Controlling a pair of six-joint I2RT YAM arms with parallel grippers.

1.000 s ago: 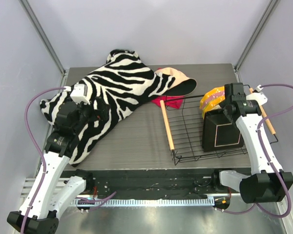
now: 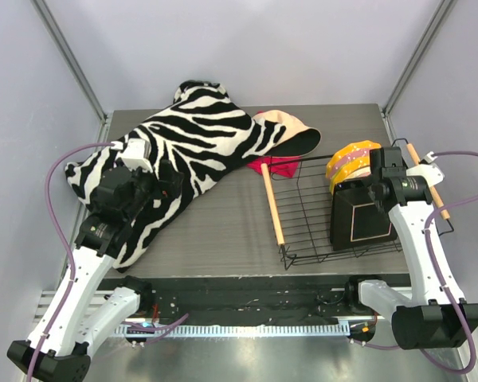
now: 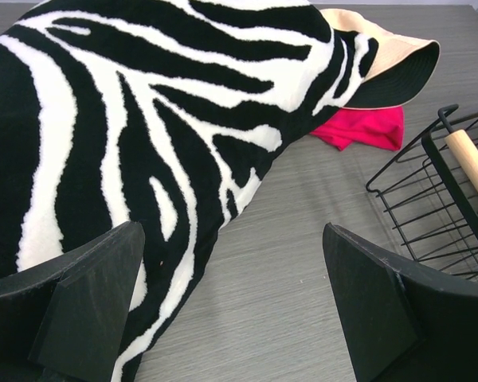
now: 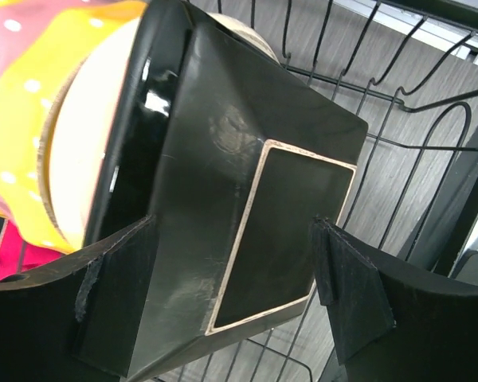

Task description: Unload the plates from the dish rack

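Note:
The black wire dish rack (image 2: 303, 227) with wooden handles sits on the right of the table. In it stand a black square plate (image 4: 295, 231) with a pale square line, a cream plate (image 4: 80, 151) and a yellow-and-pink dotted item (image 2: 350, 159), possibly a plate. My right gripper is over the black plate, part open; whether anything touches its pads is unclear. My left gripper is open over the striped cloth, holding nothing.
A zebra-striped cloth (image 2: 207, 127) covers the back left. A red cloth (image 3: 366, 127) and a beige-and-black item (image 2: 299, 131) lie behind the rack. Bare table lies left of the rack.
My right arm has shifted slightly toward the front and over the black plate. The left arm has shifted slightly to the right; the rack's contents look unchanged.

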